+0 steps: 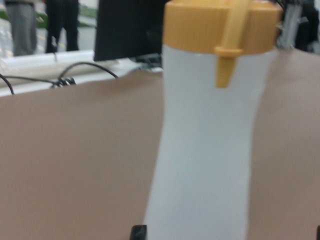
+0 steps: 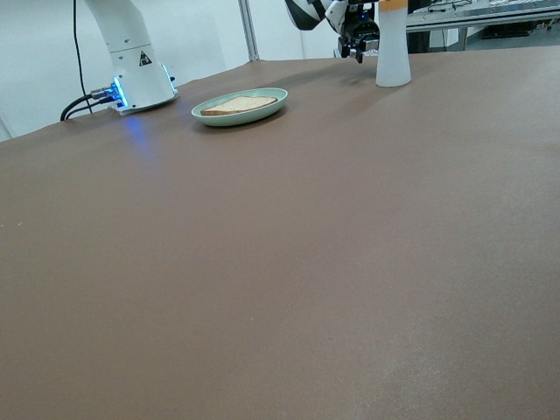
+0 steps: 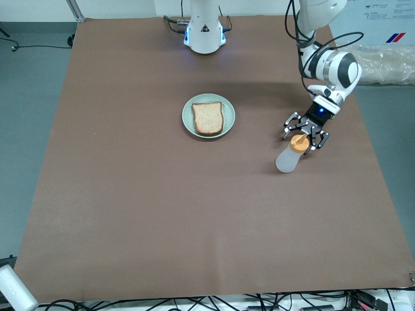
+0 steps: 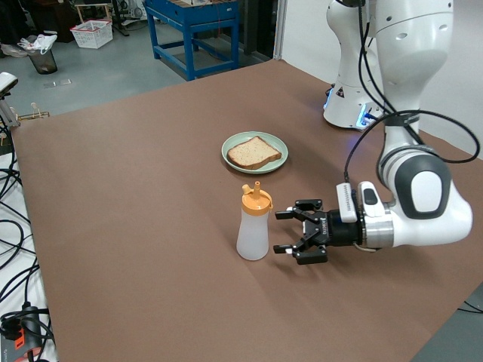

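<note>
A squeeze bottle [image 3: 286,159] with a translucent body and orange cap stands upright on the brown table. My gripper [image 3: 301,146] is open behind it, its fingers level with the bottle on the right side of the camera right view, pointing toward it with a small gap. In the wrist view the bottle [image 1: 200,140] fills the middle, with dark fingertips just entering at the bottom edge. A slice of bread [image 4: 253,153] lies on a pale green plate [image 4: 234,140] farther back on the table.
The white robot base [image 3: 204,35] stands at the back edge. The middle and front of the brown table [image 3: 194,214] are otherwise clear. Cables and equipment lie along one edge, and a wrapped plastic roll [image 3: 382,65] is beside the table at the right.
</note>
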